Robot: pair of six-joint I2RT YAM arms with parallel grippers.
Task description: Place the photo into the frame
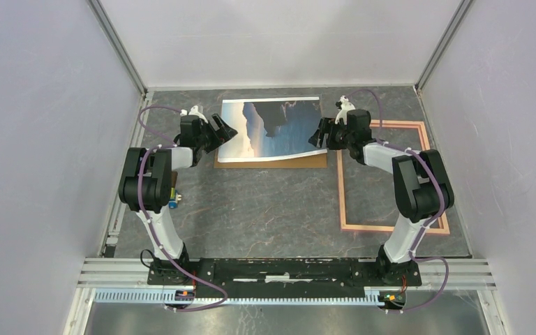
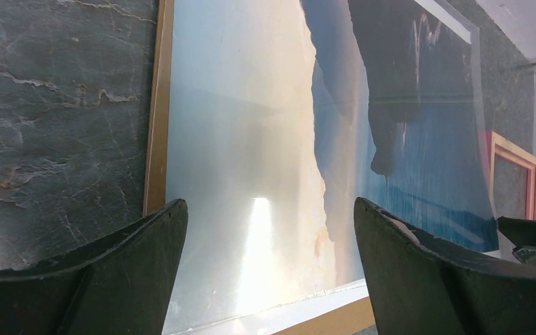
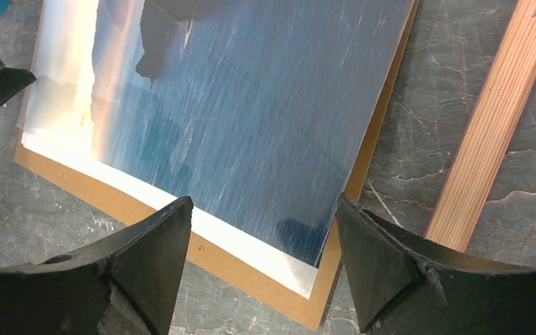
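Note:
The photo [image 1: 276,132], a dark cliff and blue water with white borders, lies over the brown backing board [image 1: 272,165] at the back centre. Its front edge slants, the right end farther back, baring more board there. Over the photo's left side, my left gripper [image 1: 226,125] stands open; the left wrist view shows its fingers [image 2: 132,258] wide apart, gripping nothing. My right gripper [image 1: 316,142] is at the right front corner, also with fingers apart. In the right wrist view the photo's right edge [image 3: 352,164] meets the right fingertip [image 3: 345,209]; nothing is pinched.
A light wooden frame [image 1: 342,199] lies empty on the right, partly under my right arm. A small blue and yellow item [image 1: 174,200] sits beside my left arm. The grey table [image 1: 272,209] is clear in front of the board.

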